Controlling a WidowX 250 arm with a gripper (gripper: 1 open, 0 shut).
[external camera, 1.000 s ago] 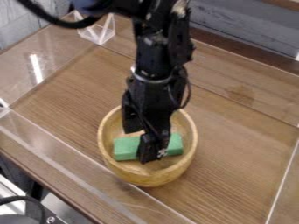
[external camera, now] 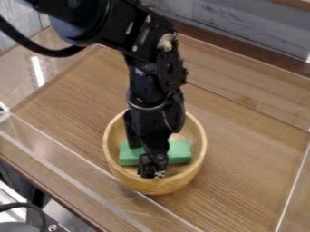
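My black gripper (external camera: pixel 152 156) reaches down from the top of the view into a yellow round bowl (external camera: pixel 190 172). A green block (external camera: pixel 179 151) lies in the bowl, with the gripper's fingers over its middle. Whether the fingers touch or hold the block cannot be told, as the dark parts overlap and hide much of it.
The wooden table (external camera: pixel 242 100) has clear room to the right and behind. A pale wall runs along the back. Dark cables lie at the lower left, off the table's edge.
The gripper has shifted slightly and its fingers look closer together over the block than a second ago. The bowl and block show little change.
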